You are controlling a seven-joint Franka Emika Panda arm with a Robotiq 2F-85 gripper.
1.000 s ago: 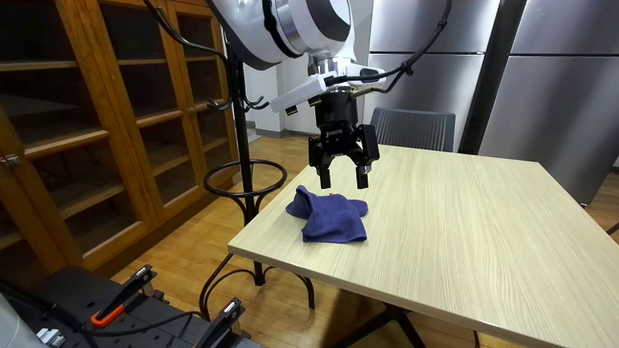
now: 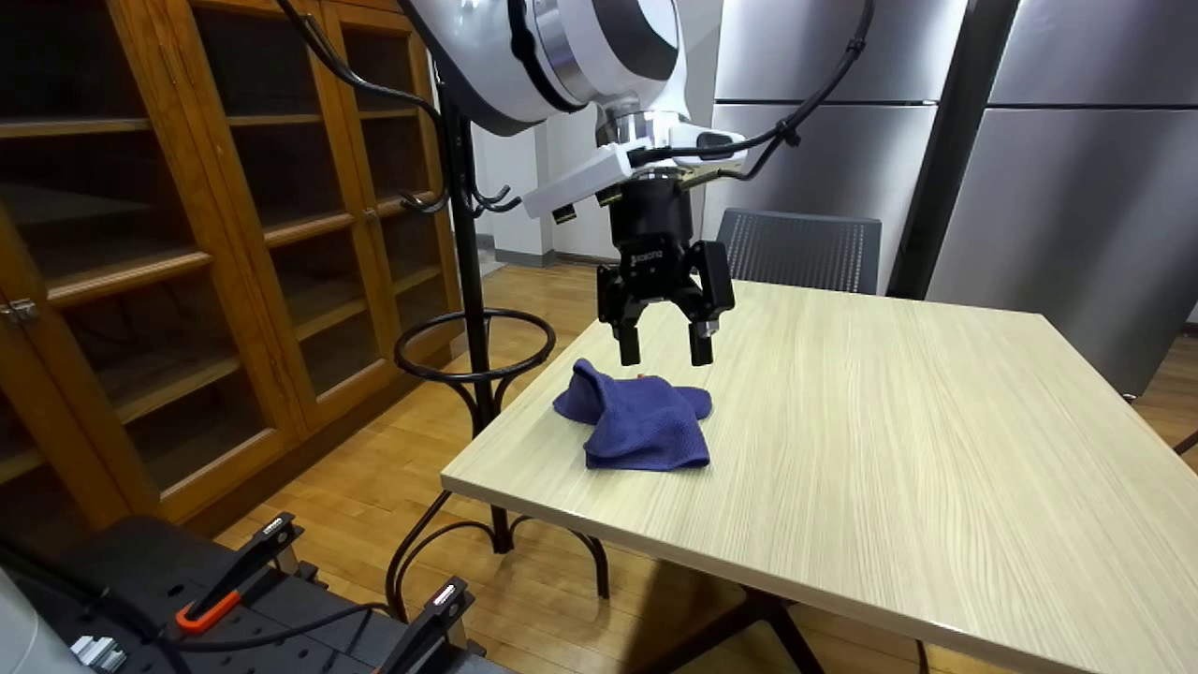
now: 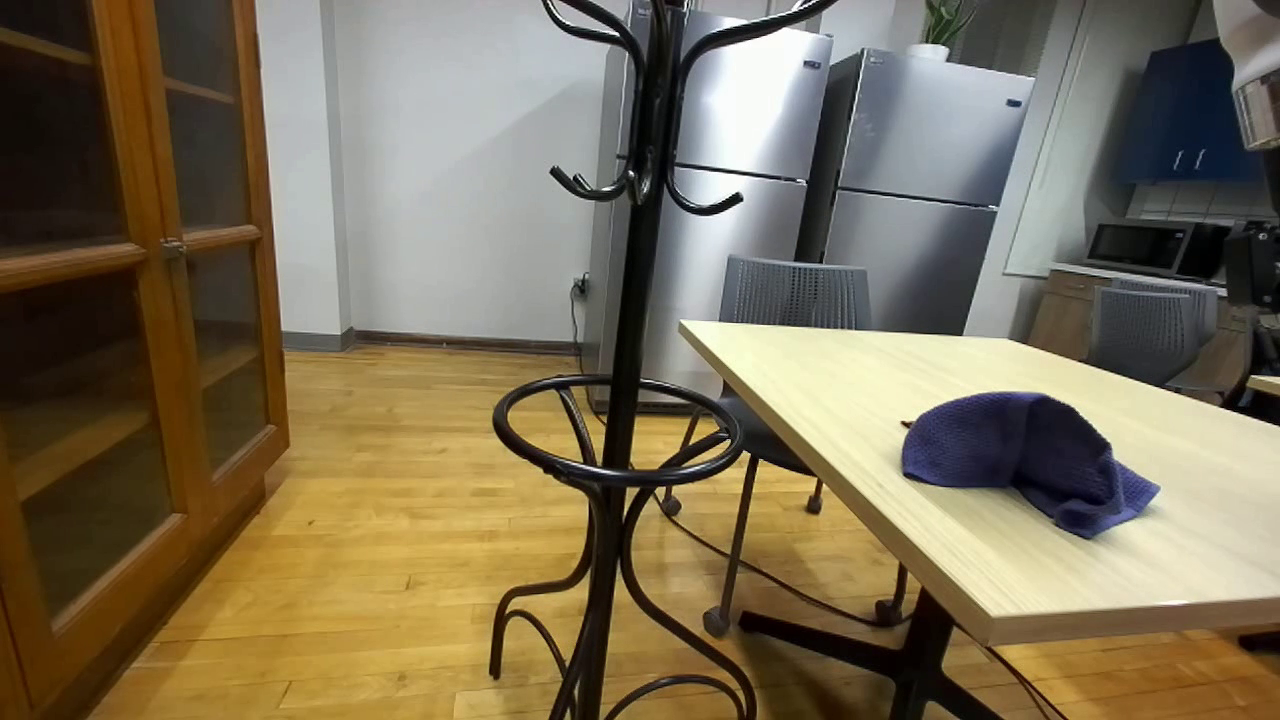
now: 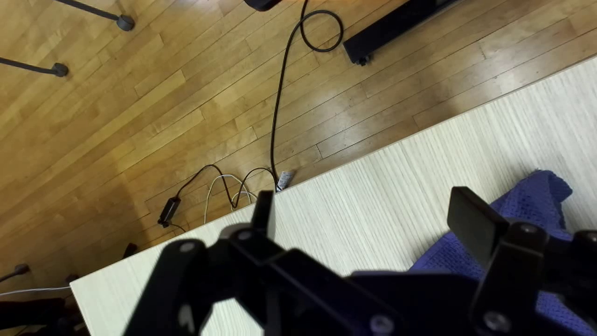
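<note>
A crumpled blue cloth (image 2: 646,421) lies near the table's left end, with one fold standing up. In exterior view 2 the cloth (image 3: 1008,444) rises in a hump, and a small reddish-brown bit (image 3: 907,424) peeks out behind it. Above the cloth's far side hangs my gripper (image 2: 665,346), pointing down, open and empty. In the wrist view the gripper has its fingers wide apart; bare tabletop shows between them. Part of the cloth (image 4: 447,260) is seen by the right finger, which hides some of it.
The wooden table (image 2: 898,449) is clear to the right of the cloth. A black coat stand (image 3: 636,300) rises close to the table's left edge. On the far side is a grey chair (image 2: 799,249), with fridges behind. A glass-door cabinet (image 2: 258,202) stands at left.
</note>
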